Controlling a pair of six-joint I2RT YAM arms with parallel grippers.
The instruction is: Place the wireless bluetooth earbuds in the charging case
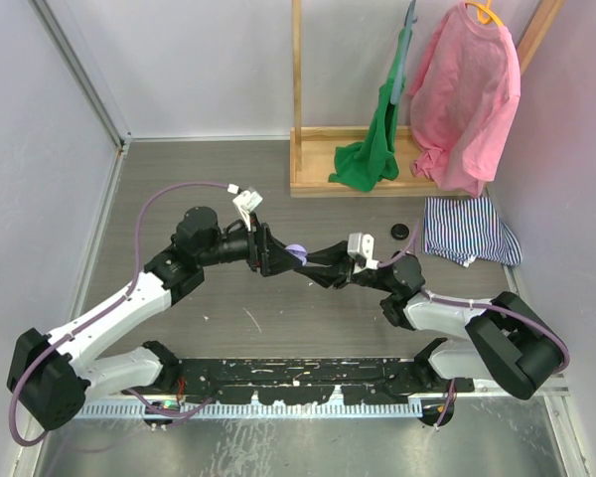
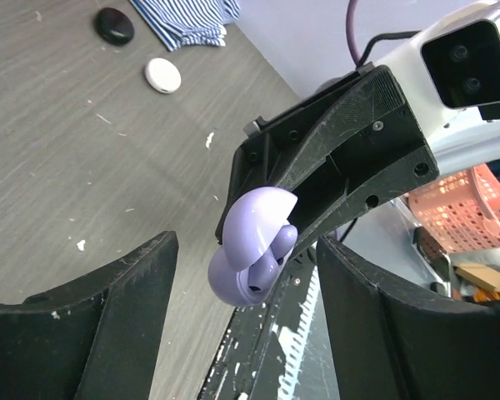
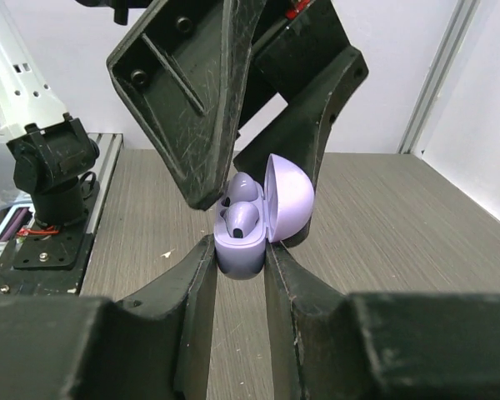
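The lilac charging case point(image 3: 240, 252) is held up in the air, its lid point(image 3: 290, 197) raised. Both earbuds sit in its slots; the nearer earbud point(image 3: 241, 219) and the farther earbud point(image 3: 242, 188) show in the right wrist view. My right gripper is shut on the case's lower part. My left gripper stands open, its fingers spread to either side of the case with visible gaps in the left wrist view. From above, the left gripper point(image 1: 290, 256) overlaps the case point(image 1: 297, 251), so contact there cannot be judged.
A black round lid point(image 1: 399, 232) and a white round piece point(image 2: 162, 75) lie on the floor near a striped cloth point(image 1: 467, 231). Behind stands a wooden rack point(image 1: 308, 173) with hanging clothes. Bare floor spreads below the grippers.
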